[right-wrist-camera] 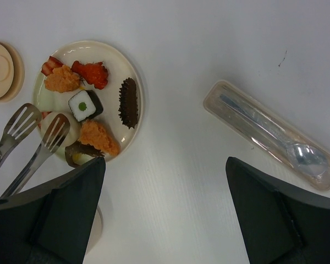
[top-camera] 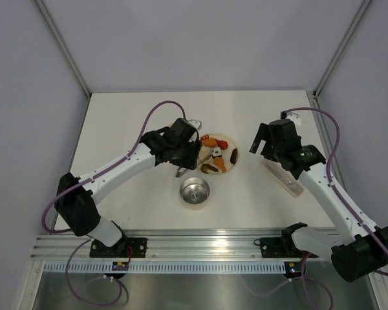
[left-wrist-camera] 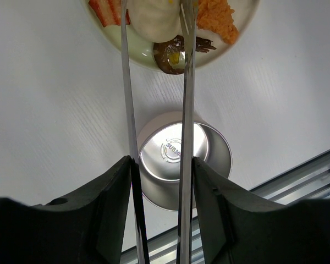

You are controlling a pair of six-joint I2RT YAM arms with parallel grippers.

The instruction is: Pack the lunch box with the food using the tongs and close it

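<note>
A cream plate [right-wrist-camera: 126,132] holds sushi, fried pieces, a bun, red pieces and a dark spiky item. A steel lunch container [top-camera: 194,194] stands in front of it. My left gripper is open, with metal tongs [left-wrist-camera: 187,99] between its fingers, their two arms apart and reaching over the plate's food. My right gripper is open and empty, above the table to the right of the plate.
A clear cutlery case [right-wrist-camera: 272,137] with a spoon lies at the right. A round beige lid [right-wrist-camera: 3,71] sits behind the plate at left. The table's outer areas are clear.
</note>
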